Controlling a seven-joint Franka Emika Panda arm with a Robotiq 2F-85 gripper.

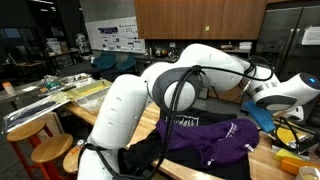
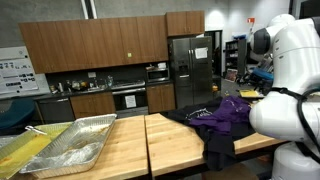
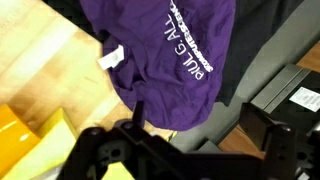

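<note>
A purple garment [image 1: 222, 142] with white lettering lies crumpled on a black cloth [image 1: 187, 137] on the wooden table. Seen from the wrist, the purple fabric [image 3: 165, 65] is spread beneath my gripper, with a small white tag [image 3: 111, 57] at its left side. The dark fingers stand apart, and no fabric shows caught between them. In exterior view 1 the hand is well above the table's right side, beside the garment; its fingertips are hard to make out there.
Yellow items [image 1: 292, 160] lie at the table's right edge, close to the hand; part of a yellow object [image 3: 50, 148] fills the wrist view's lower left corner. Foil trays [image 2: 75, 143] stand on the far left. Bare wood [image 2: 175, 145] is free between.
</note>
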